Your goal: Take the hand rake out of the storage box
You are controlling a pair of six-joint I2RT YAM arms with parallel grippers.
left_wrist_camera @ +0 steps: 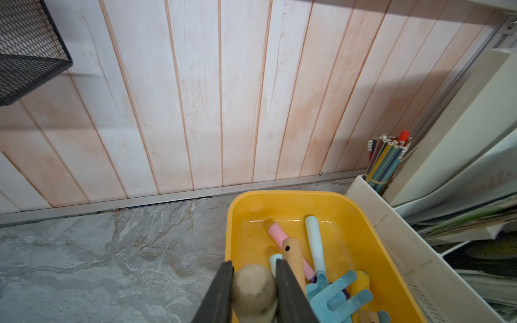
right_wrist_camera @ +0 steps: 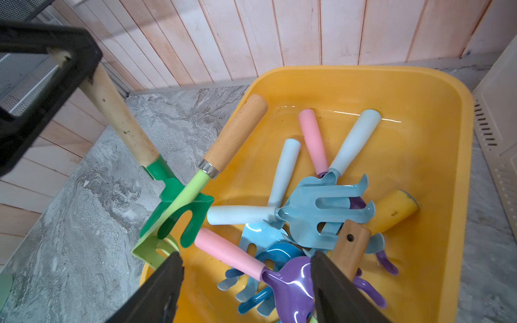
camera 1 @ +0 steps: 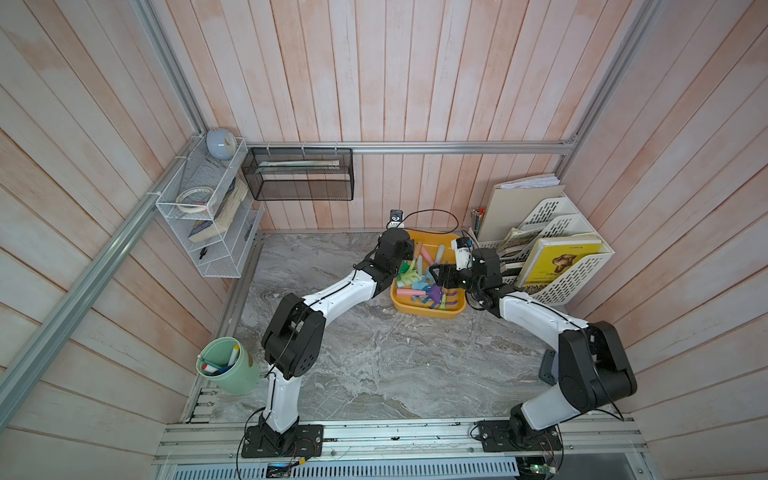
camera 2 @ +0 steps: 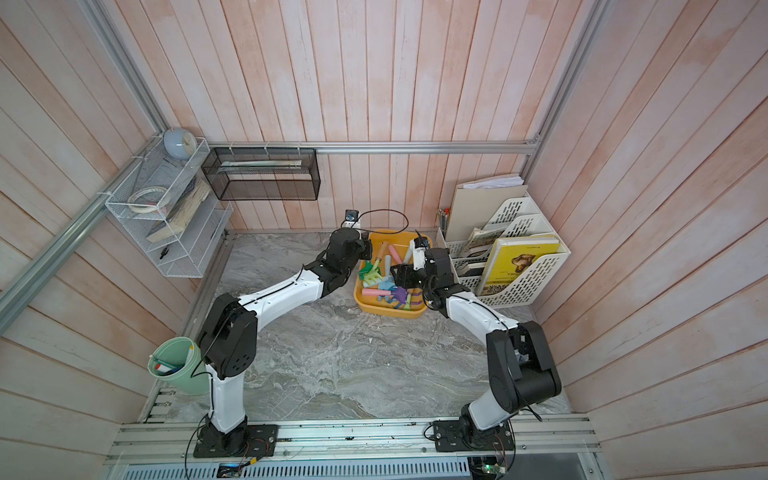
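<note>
My left gripper is shut on the wooden handle of a green hand rake [right_wrist_camera: 119,113], tilted up at the left of the yellow storage box [right_wrist_camera: 425,107]. The rake's green head is low at the box's left side, beside a light-green tool [right_wrist_camera: 189,189] with a wooden handle. My right gripper stands open above the box, nothing held between its fingers. Below it lie blue rakes [right_wrist_camera: 323,207], a purple trowel [right_wrist_camera: 290,285] and other tools with pink, pale-blue and wooden handles.
A white file holder [camera 1: 584,264] with books and papers stands close right of the box. A black wire basket [camera 1: 297,188] hangs on the back wall, a mesh shelf [camera 1: 200,208] at the left. A green bin [camera 1: 228,376] sits at front left. The middle front table is clear.
</note>
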